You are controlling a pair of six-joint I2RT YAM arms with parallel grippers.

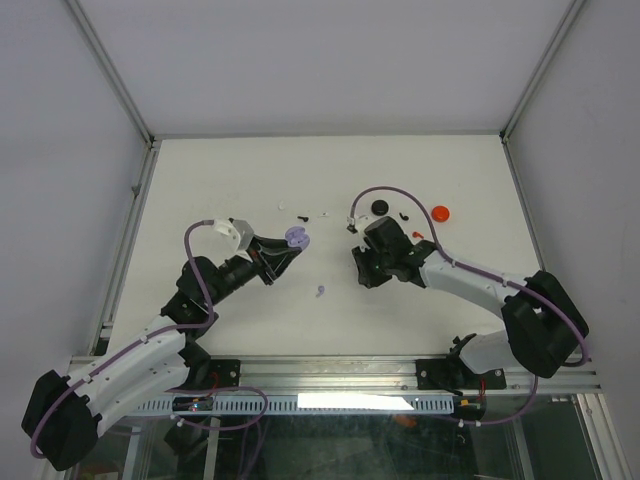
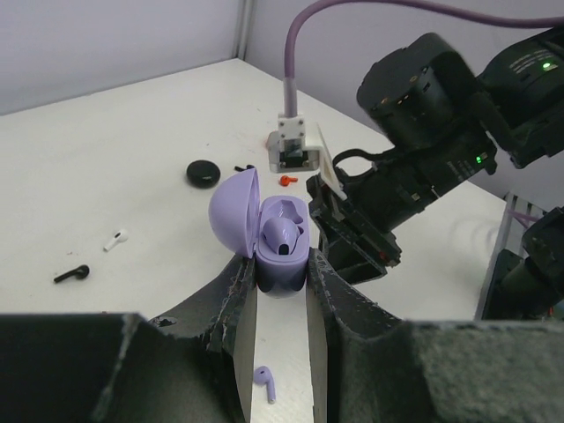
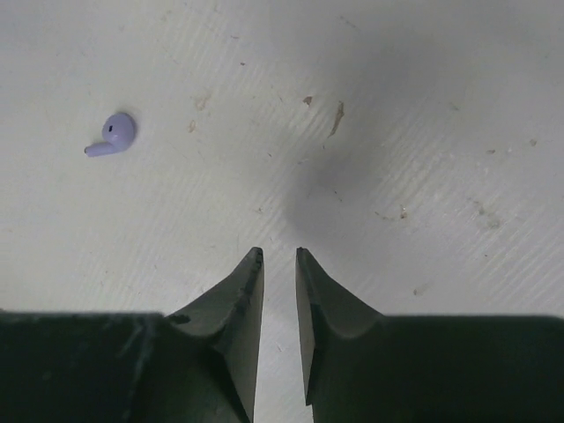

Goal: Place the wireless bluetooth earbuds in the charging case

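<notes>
My left gripper is shut on the open lilac charging case (image 2: 232, 211), seen at the centre-left of the table in the top view. A lilac earbud lies on the table below it, also in the right wrist view at upper left (image 3: 118, 132). My right gripper hangs low over bare table beside that earbud, its fingers a little apart with nothing seen between them.
A black round case (image 2: 203, 172), a black earbud (image 2: 72, 274), a white earbud (image 2: 115, 239) and an orange-red round case (image 1: 440, 213) lie on the white table (image 1: 220, 170). Table edges run along both sides.
</notes>
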